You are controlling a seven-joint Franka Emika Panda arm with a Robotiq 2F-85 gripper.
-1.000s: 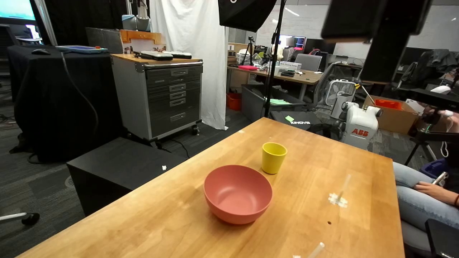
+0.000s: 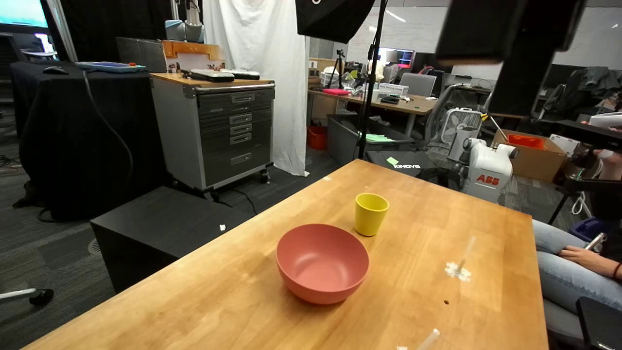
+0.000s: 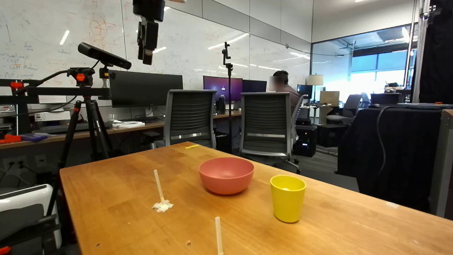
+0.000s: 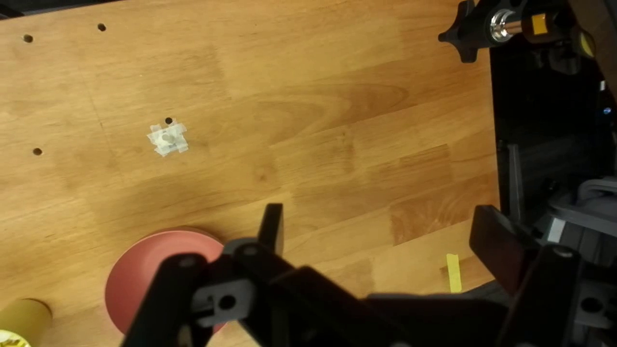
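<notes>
My gripper is open, its two fingers wide apart with only table surface visible between them. It hangs high above the table, at the top of exterior view 2, where one dark finger [image 3: 147, 42] shows clearly. Below stands a pink bowl [image 2: 322, 263], upright and empty. In the wrist view the left finger assembly partly covers that bowl [image 4: 150, 260]. A yellow cup [image 3: 287, 202] stands upright beside the bowl, apart from it. Something pale shows inside the cup, too unclear to name. The wrist view catches only part of the cup [image 4: 29, 318] at its lower left corner.
A thin pale stick [image 3: 159, 185] stands upright on the wooden table [image 2: 420, 233], taped at its base. Another stick [image 3: 218, 235] rises nearer exterior view 2's camera. Yellow tape [image 4: 454, 273] marks the table near one edge. Much of the tabletop is clear. Someone sits beside the table.
The bowl and cup have not moved. My gripper looks almost still, with at most a slight shift. At the right edge, a person's arm and a white object have moved a little.
</notes>
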